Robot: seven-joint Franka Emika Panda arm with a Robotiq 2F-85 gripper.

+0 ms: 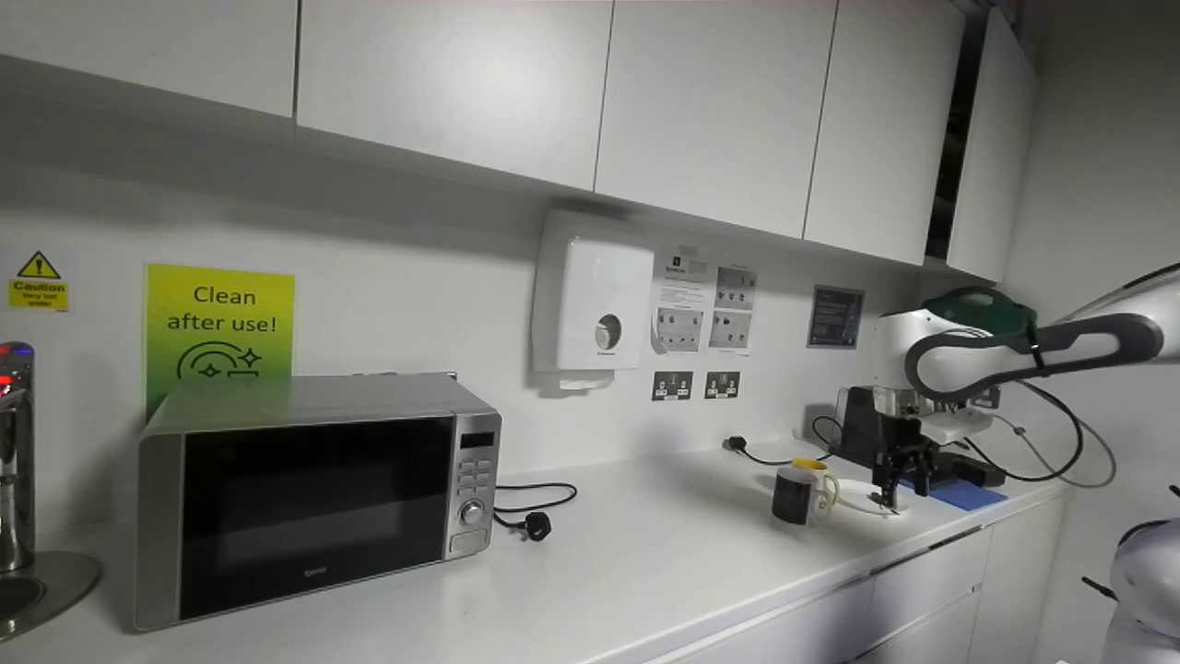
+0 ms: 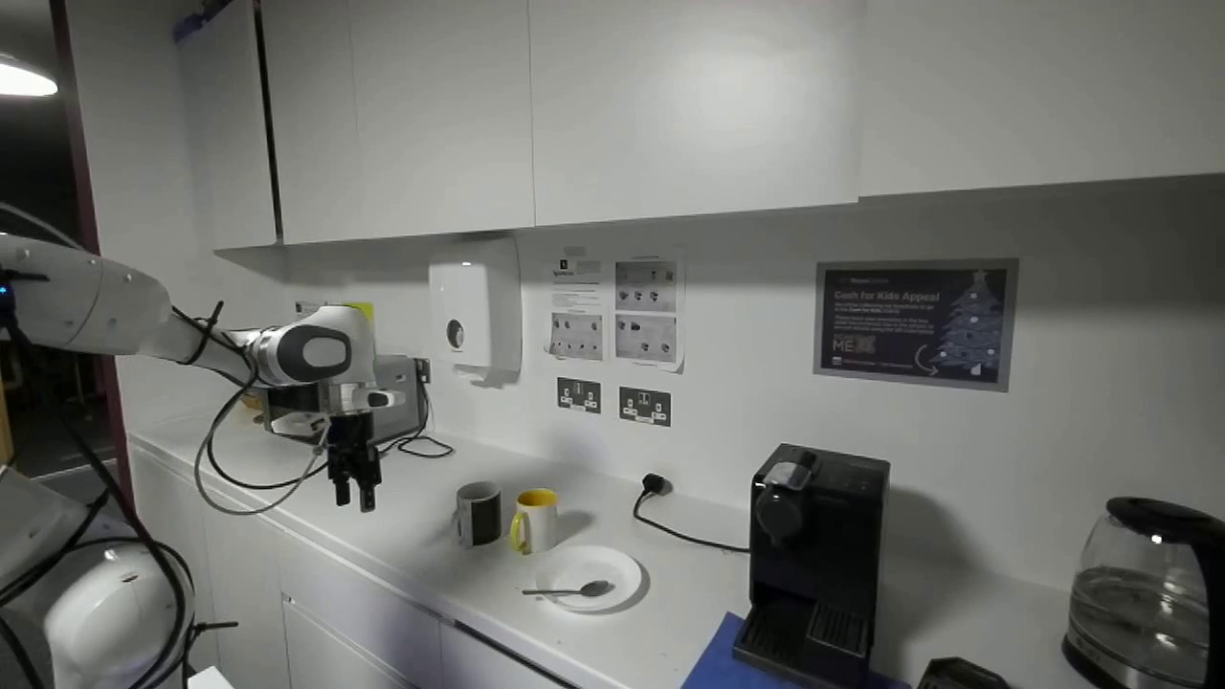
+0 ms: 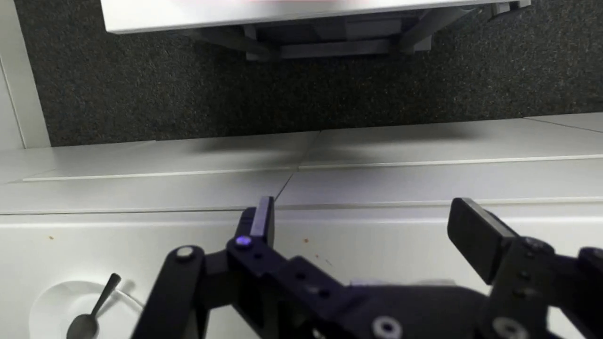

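My gripper hangs above the counter near its front edge, its fingers apart. In the wrist view, bare countertop and drawer fronts show between the fingers, with nothing held. A black-and-white mug stands upright beside a white mug with a yellow inside and handle. Close to them lies a white plate with a dark spoon across it. The plate and spoon also appear at the wrist view's lower left, apart from the fingers.
A black coffee machine on a blue mat and a glass kettle stand past the plate. At the other end is a microwave. Between microwave and mugs the counter is mostly clear, apart from a plug.
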